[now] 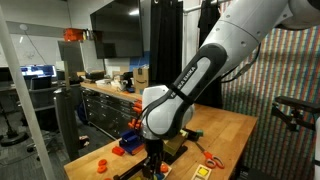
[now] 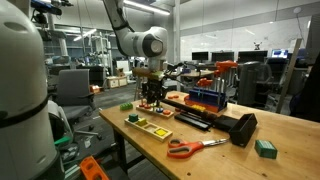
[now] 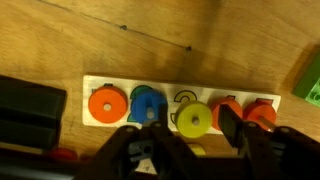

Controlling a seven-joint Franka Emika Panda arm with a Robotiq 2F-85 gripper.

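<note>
In the wrist view a pale wooden strip [image 3: 97, 82] carries a row of round knobs. From left to right these are an orange knob [image 3: 107, 104], a blue knob [image 3: 147, 105], a yellow knob [image 3: 195, 120] and two red ones, one of them a red knob [image 3: 262, 112] at the end. My gripper is over the strip with its fingers apart. The yellow knob shows between the fingers; contact cannot be judged. One dark finger [image 3: 231, 124] partly covers the inner red knob. In exterior view 2 the gripper [image 2: 154, 97] points down at the strip.
A second board with square blocks [image 2: 150, 127] lies nearer the table edge. Red-handled scissors [image 2: 190, 148], a black box [image 2: 241, 131] and a green block [image 2: 265, 149] lie to its right. A blue bin [image 2: 208, 99] stands behind. Bare wood surrounds the green block.
</note>
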